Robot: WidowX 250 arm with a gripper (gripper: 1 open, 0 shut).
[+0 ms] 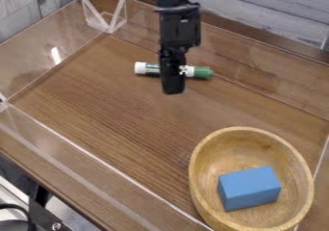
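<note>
The black gripper (172, 85) hangs at the upper middle of the camera view, shut, with nothing visible between its fingers. Just behind it a green and white cylindrical object (197, 72) lies on the wooden table (110, 129), partly hidden by the gripper. Whether the two touch is unclear.
A wooden bowl (206, 211) with a blue block (249, 186) in it sits at the bottom right. Clear barriers line the left edge and back. The middle and left of the table are bare.
</note>
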